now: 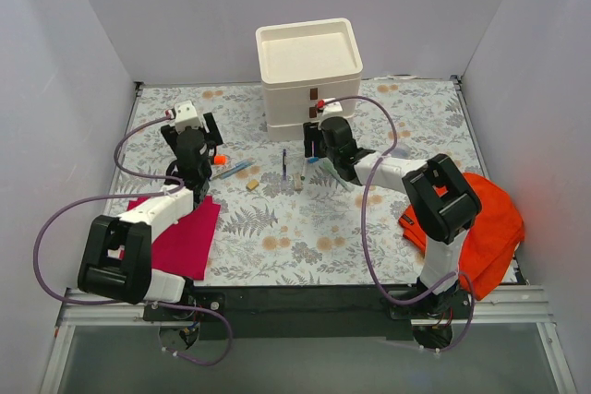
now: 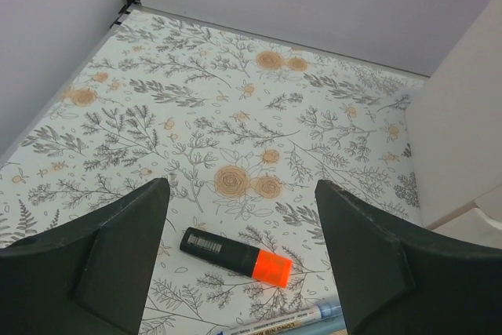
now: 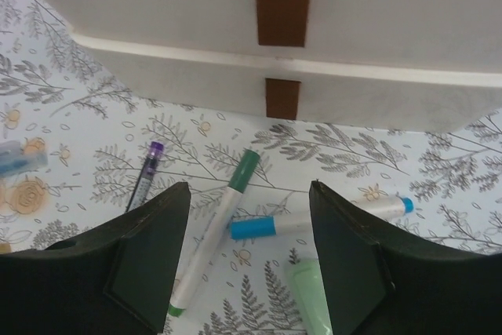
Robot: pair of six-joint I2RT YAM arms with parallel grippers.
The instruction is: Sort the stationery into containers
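Note:
My left gripper is open, above a black marker with orange cap (image 2: 234,258), with blue pens (image 2: 278,319) at its lower right. My right gripper is open over a green-ended white pen (image 3: 216,233), a blue-capped white pen (image 3: 369,210) and a green item (image 3: 310,296), partly hidden. A purple-capped pen (image 3: 145,172) lies left of them. A small yellow block (image 1: 252,185) sits mid-table. The white drawer unit (image 1: 309,76) with brown handles stands at the back, a tray on top.
A red cloth (image 1: 185,237) lies front left and orange fabric (image 1: 480,237) front right. The middle front of the table is clear, as is the back left.

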